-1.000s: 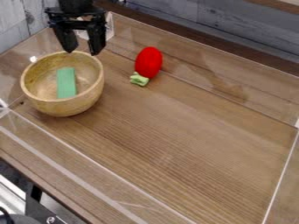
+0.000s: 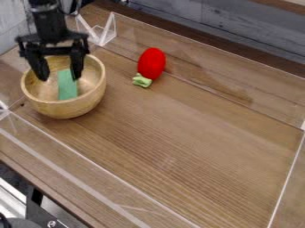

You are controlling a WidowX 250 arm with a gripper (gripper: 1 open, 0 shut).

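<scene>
My gripper [image 2: 59, 56] is at the upper left, open, its dark fingers pointing down over the back part of a wooden bowl [image 2: 87, 100]. A green block [image 2: 67, 87] lies inside the bowl, just below and in front of the fingers. Whether the fingertips touch the block or the bowl's inside is unclear.
A red oval object [image 2: 152, 62] lies to the right of the bowl, with a small pale green item [image 2: 142, 81] beside it. A white wire-like object [image 2: 102, 31] stands at the back. The right and front of the wooden table [image 2: 209, 156] are clear.
The gripper has come down and toward the front from behind the bowl to over its back part. The bowl and red object look unmoved.
</scene>
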